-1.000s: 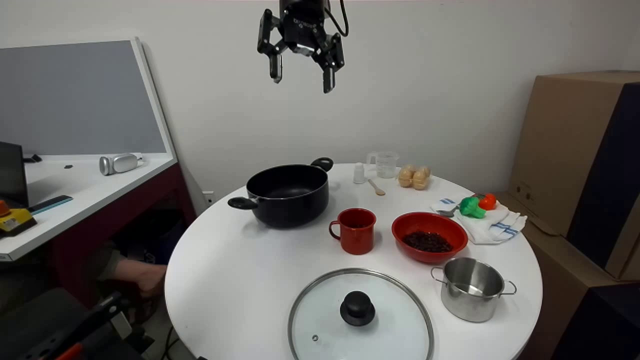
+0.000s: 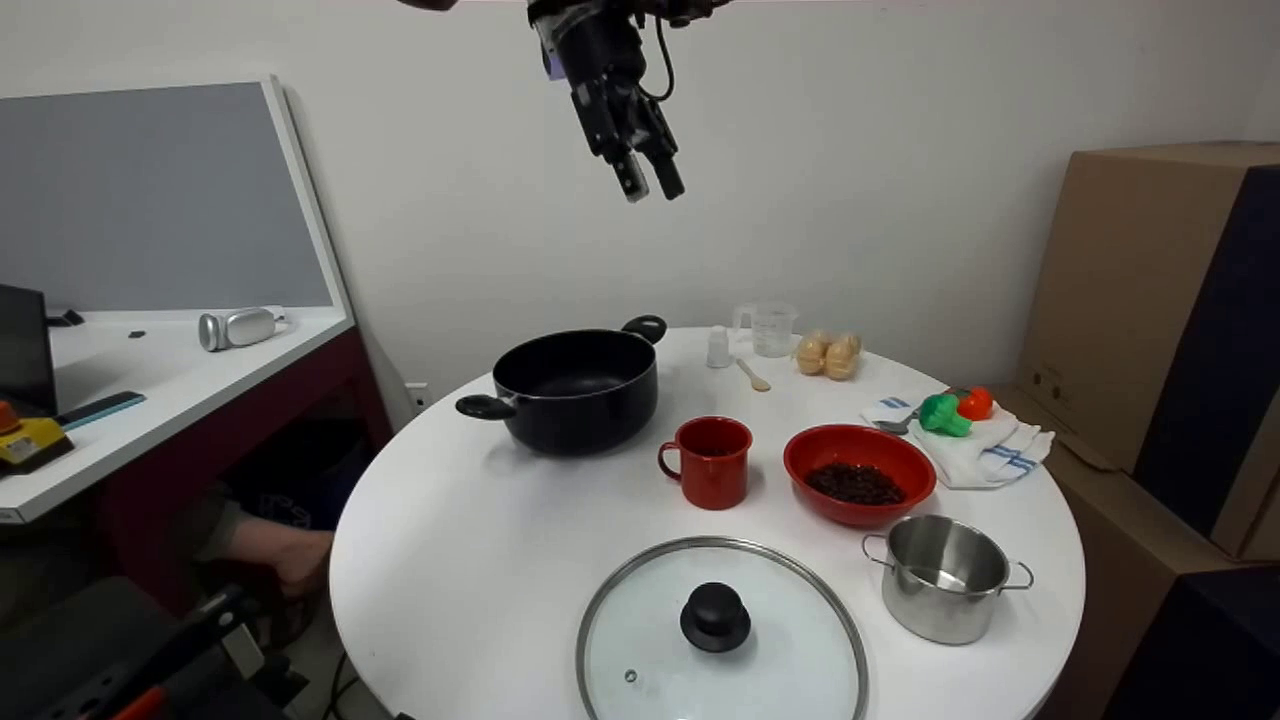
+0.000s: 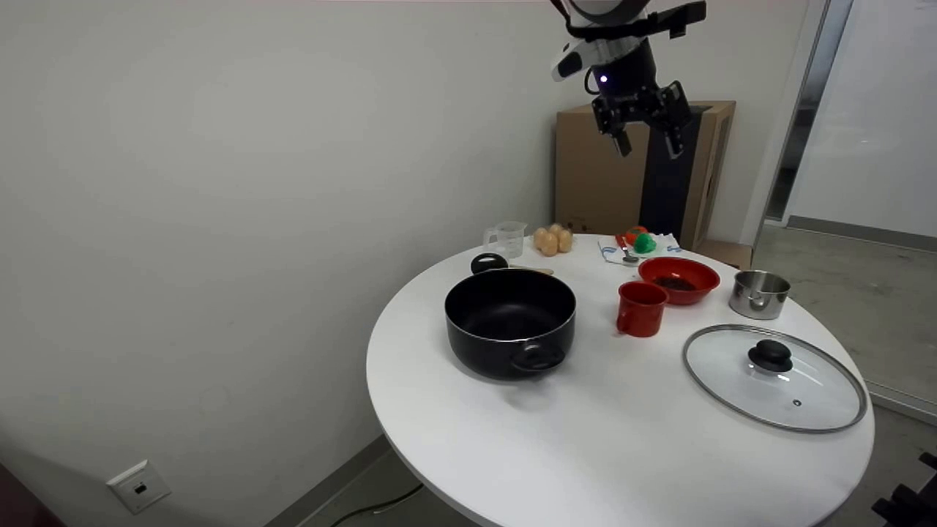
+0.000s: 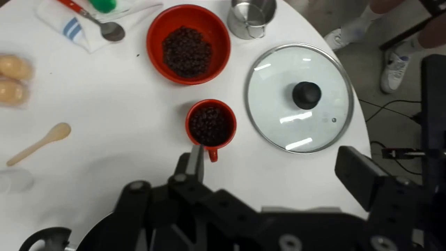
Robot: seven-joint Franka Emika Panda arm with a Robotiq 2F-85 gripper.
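Observation:
High above the table my gripper hangs open, its fingertips apart and empty. In the wrist view the two fingers stand wide, one on each side, over bare white tabletop. A red mug filled with dark beans is well below, its handle toward the gripper. Beside it, a red bowl has more dark beans in its middle. The black pot is uncovered and looks empty inside. Its glass lid, with a black knob, lies flat near the table's edge.
A small steel pot stands near the rim. Farther back are a wooden spoon, eggs, a clear measuring cup, and a cloth carrying toy vegetables. Bare table lies in front of the black pot.
The arm has turned its wrist, so the fingers now appear closer together in exterior view 1, and they sit slightly lower and to the right. Objects on the table have not moved.

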